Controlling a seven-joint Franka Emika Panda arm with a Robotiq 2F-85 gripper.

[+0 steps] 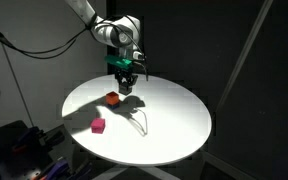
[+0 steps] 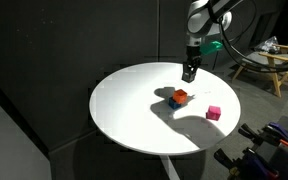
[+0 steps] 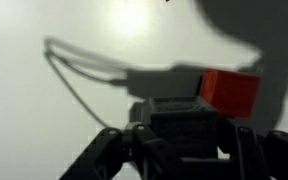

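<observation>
My gripper hangs above the round white table, shut on a dark block. In the wrist view this block fills the space between the fingers. It also shows as a small dark shape below the gripper in exterior view 2. Close to it, on the table, an orange block sits on top of a blue block. The wrist view has the orange block just right of the held one. Apart from these lies a pink block.
The white table is bare on its other side, apart from the arm's shadow. A thin cable loops beside the arm. A wooden chair stands behind the table in exterior view 2.
</observation>
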